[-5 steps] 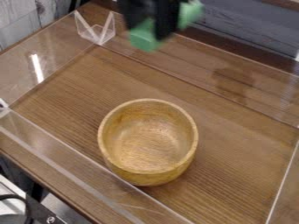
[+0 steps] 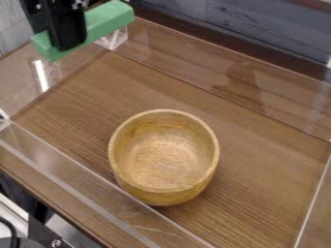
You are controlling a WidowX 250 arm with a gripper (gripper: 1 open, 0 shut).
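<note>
A green block is held high in the upper left by my dark gripper, which is shut on it; the fingertips are mostly hidden behind the block and dark body. Lower down and to the right, a round yellow bowl stands empty on the wooden surface.
A small clear plastic object sits behind the block at the upper left. Metal or clear edging runs along the left and lower sides. The right of the wood is free.
My gripper has swept leftward across the top of the view with the green block, from the upper right-centre to the upper left corner. The bowl has stayed put.
</note>
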